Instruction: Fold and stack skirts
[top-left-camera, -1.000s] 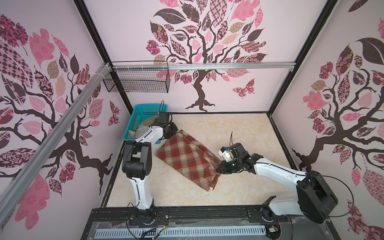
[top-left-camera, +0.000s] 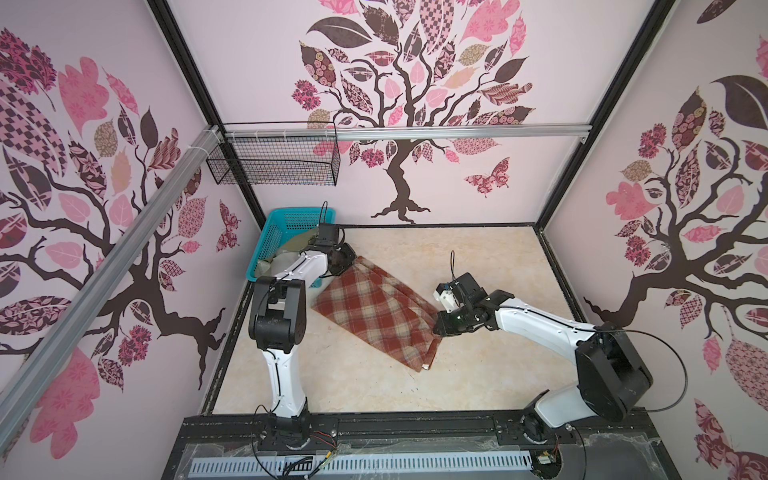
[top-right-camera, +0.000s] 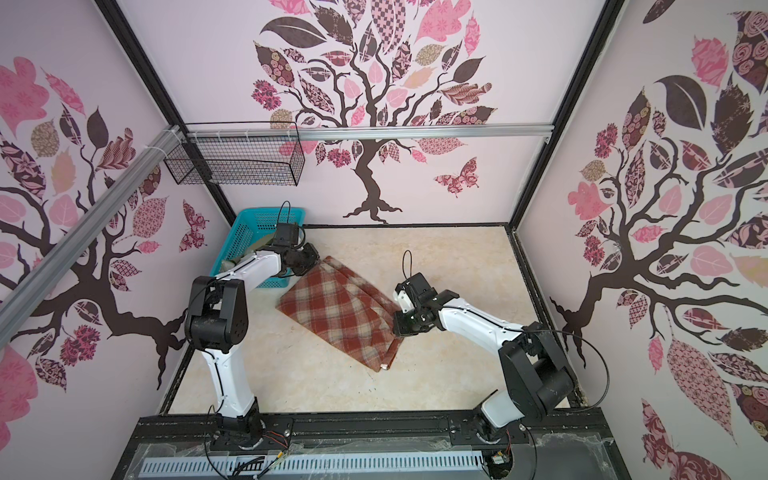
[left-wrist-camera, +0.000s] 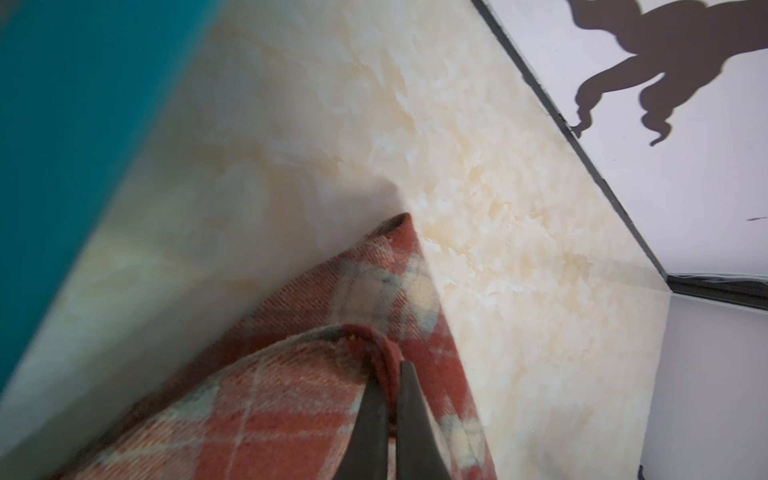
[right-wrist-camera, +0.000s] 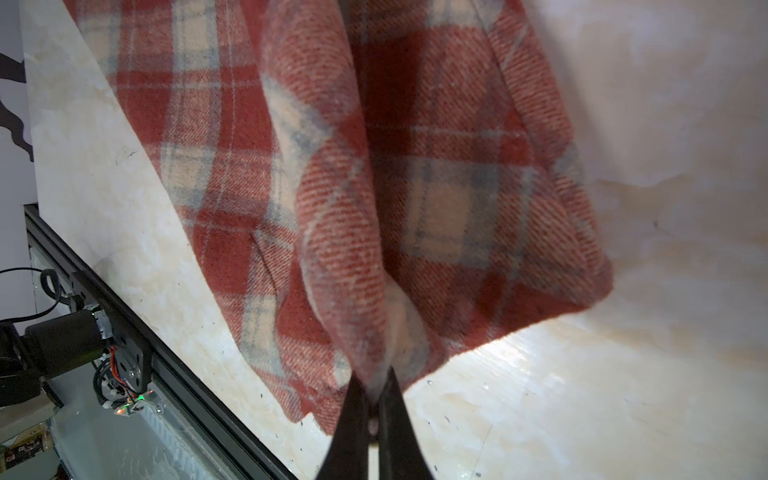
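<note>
A red and cream plaid skirt (top-left-camera: 376, 312) lies slantwise across the table, its far edge doubled over in a long strip. My left gripper (top-left-camera: 345, 270) is at the skirt's upper-left corner; in the left wrist view the shut fingertips (left-wrist-camera: 407, 384) pinch a raised red fold of cloth, above another layer. At the lower-right end is my right gripper (top-left-camera: 439, 326). Its shut fingertips (right-wrist-camera: 389, 400) grip the end of a long raised ridge of the skirt (right-wrist-camera: 336, 184) in the right wrist view. A small white tag shows at the skirt's bottom corner.
A turquoise basket (top-left-camera: 276, 226) holding other cloth stands at the back left, close beside the left gripper. A wire rack (top-left-camera: 276, 164) hangs above it. Bare table (top-left-camera: 488, 248) lies at the back right and along the front.
My right gripper has shifted back and slightly left, and the skirt's lower-right end has moved back with it. The left gripper has barely moved.
</note>
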